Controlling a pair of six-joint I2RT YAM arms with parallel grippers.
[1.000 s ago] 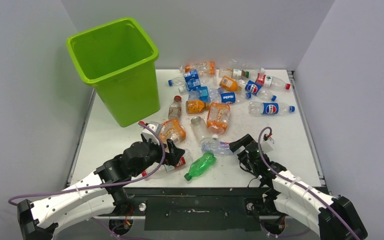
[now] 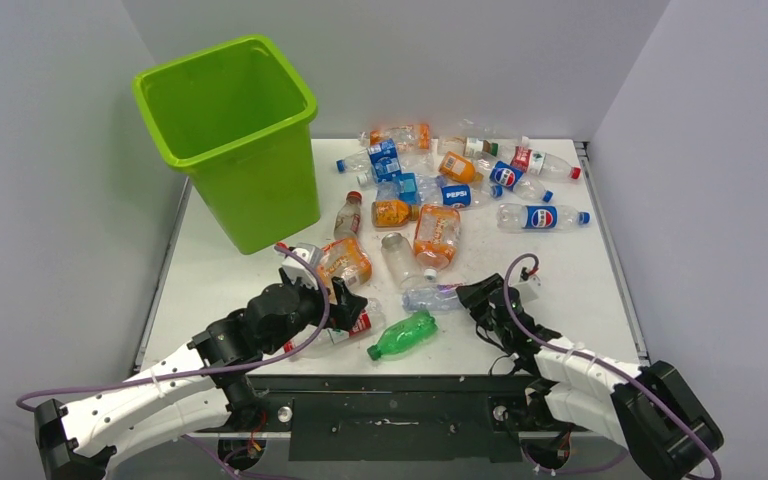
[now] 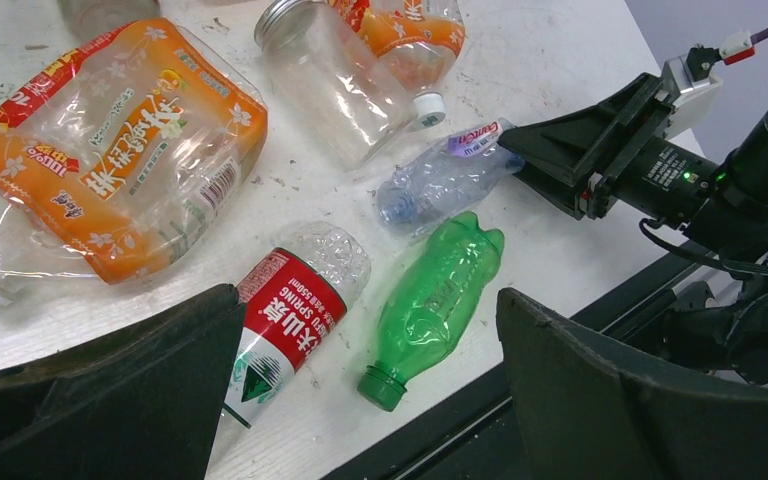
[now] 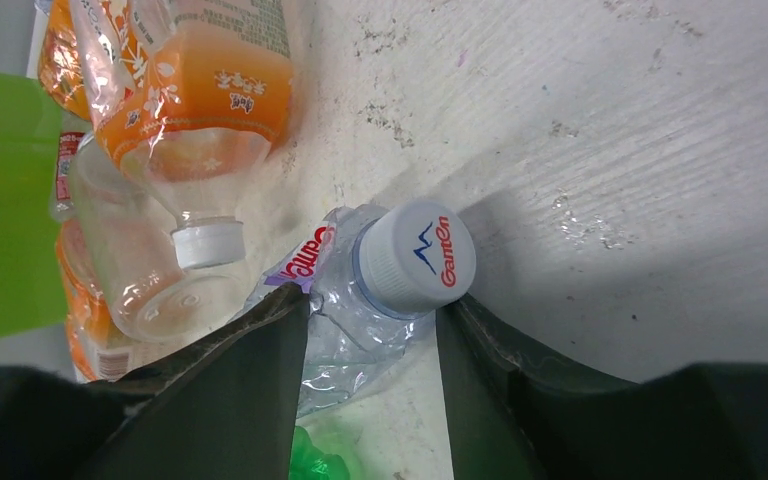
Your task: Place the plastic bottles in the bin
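In the right wrist view a clear Ganten bottle (image 4: 355,325) with a white cap (image 4: 417,256) lies between the fingers of my right gripper. They stand part open, one on either side near the neck; a firm hold does not show. Over the front left of the table, my left gripper is open and holds nothing. Below it lie a red-labelled clear bottle (image 3: 295,315) and a green bottle (image 3: 438,300). A large orange-labelled bottle (image 3: 125,150) is beside them. The green bin (image 2: 250,190) stands at the back left.
A clear jar (image 2: 398,258) and another orange-labelled bottle (image 2: 437,235) lie mid-table. Several bottles crowd the back, with a Pepsi bottle (image 2: 542,217) at the right. Bare table (image 2: 585,290) shows on the right side.
My right gripper has moved slightly left and turned, and its fingers look closer together around the Ganten bottle's end. The left arm and the other bottles stay put, except the green bottle, which has turned slightly.
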